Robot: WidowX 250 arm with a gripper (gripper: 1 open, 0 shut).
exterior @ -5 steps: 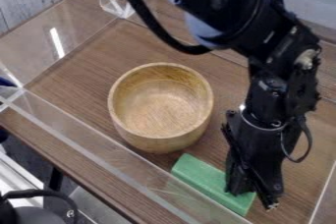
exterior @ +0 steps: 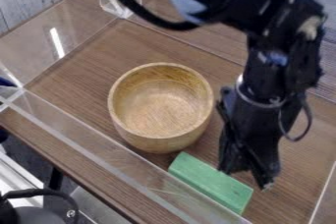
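My black gripper (exterior: 234, 159) hangs over the right side of the wooden table, its fingertips low, just above a green rectangular block (exterior: 207, 188) that lies at the near edge. The fingers look shut, and I see nothing clearly held between them. A round wooden bowl (exterior: 160, 107) sits to the left of the gripper, upright and empty.
Clear acrylic walls (exterior: 85, 144) edge the table along the front and at the back left. Bare wood (exterior: 73, 71) lies free left of the bowl. A black device (exterior: 33, 208) is outside the front wall at bottom left.
My gripper has risen and shifted slightly back, uncovering more of the green block's top. The block and bowl look to be in the same places.
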